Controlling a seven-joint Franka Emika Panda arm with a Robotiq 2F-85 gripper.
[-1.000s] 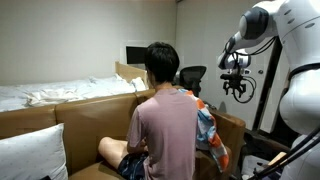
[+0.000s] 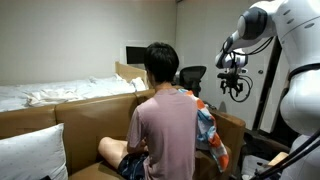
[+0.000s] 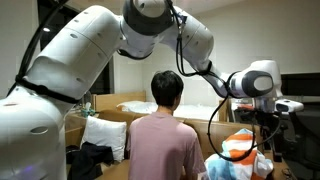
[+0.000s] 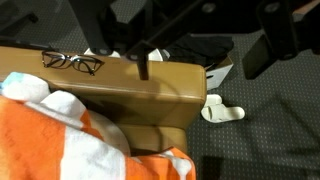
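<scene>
My gripper stands open in the wrist view, its dark fingers [image 4: 141, 58] wide apart with nothing between them. Below it runs the brown sofa back [image 4: 175, 82]. Dark-framed glasses [image 4: 72, 63] lie along the sofa back, left of the fingers. An orange, white and pale blue cloth [image 4: 75, 145] fills the lower left. In exterior view 2 the same cloth [image 3: 238, 166] drapes over the sofa's right end, with the arm's white wrist housing [image 3: 255, 85] above it. Exact fingertip positions are hard to make out in the exterior views.
A person in a pink shirt [image 2: 165, 135] sits on the sofa, close to the arm's left. White slippers [image 4: 221, 110] and an open box [image 4: 218, 72] with dark contents lie beyond the sofa's end. Dark floor [image 4: 265, 130] is open at the lower right.
The arm's far end has shifted slightly in exterior view 1. The person, cloth and sofa look unchanged.
</scene>
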